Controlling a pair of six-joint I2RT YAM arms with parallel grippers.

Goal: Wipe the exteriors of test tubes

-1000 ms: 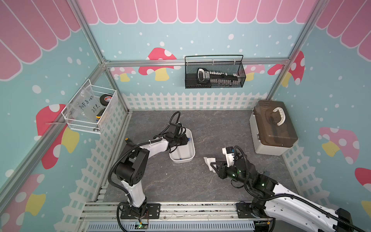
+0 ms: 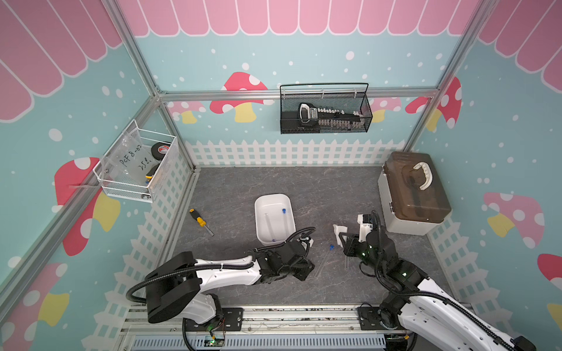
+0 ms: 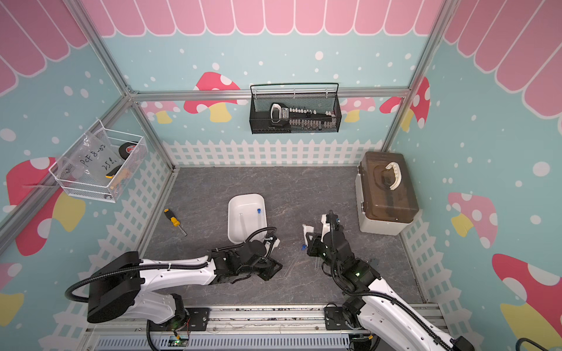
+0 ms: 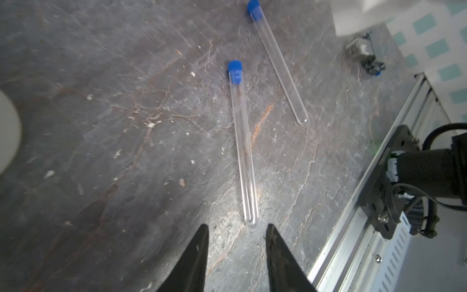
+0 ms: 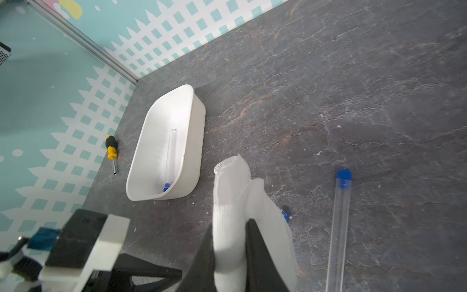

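Two clear, blue-capped test tubes lie on the grey table; in the left wrist view the nearer tube [image 4: 244, 150] has its rounded end just ahead of my left gripper, and the farther tube [image 4: 282, 68] is beyond it. My left gripper is open, with empty space between its fingers. A white cloth [image 5: 229, 228] is pinched in my right gripper, hanging over the table and hiding part of one tube. To its right, one tube [image 5: 339, 228] is plainly visible in the right wrist view. Inside the white tray [image 5: 195, 141] rests another tube [image 5: 170, 155] with a blue cap.
A yellow-black screwdriver [image 2: 200, 218] lies left of the tray. At the back right stands a brown-lidded box [image 2: 414, 190]. Wire baskets hang on the walls. Between tray and box, the rear table is clear.
The right gripper has moved slightly right and farther back, still with the cloth.
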